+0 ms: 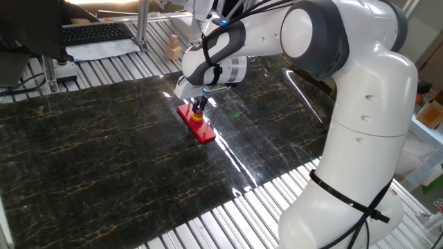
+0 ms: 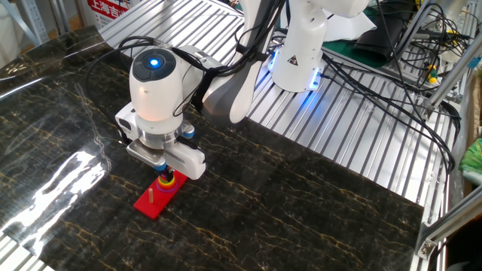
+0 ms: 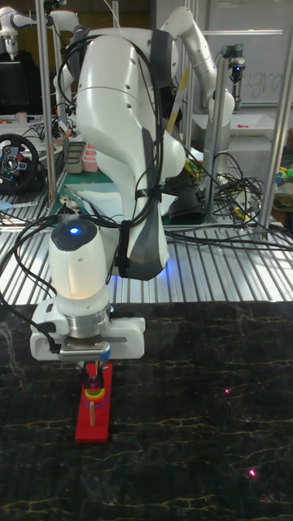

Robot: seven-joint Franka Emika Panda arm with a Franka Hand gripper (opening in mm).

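Note:
A red rectangular base (image 1: 206, 134) with upright pegs lies flat on the dark marbled table. Around its middle sits a stack of coloured rings (image 1: 198, 119), yellow and red among them. In the second exterior view a bare wooden peg (image 2: 151, 196) rises from the base's near part. My gripper (image 1: 199, 106) points straight down over the stack, its fingertips at the top of the rings. The third exterior view also has the gripper (image 3: 95, 382) right above the rings (image 3: 93, 396). Whether its fingers close on a ring is too small to tell.
The dark table (image 1: 90, 166) is clear on all sides of the base. Beyond its edge, on the slatted metal surface, stand a small wooden figure (image 1: 173, 48) and a keyboard (image 1: 97, 33). Black cables (image 2: 392, 105) run over the slats near the robot's base.

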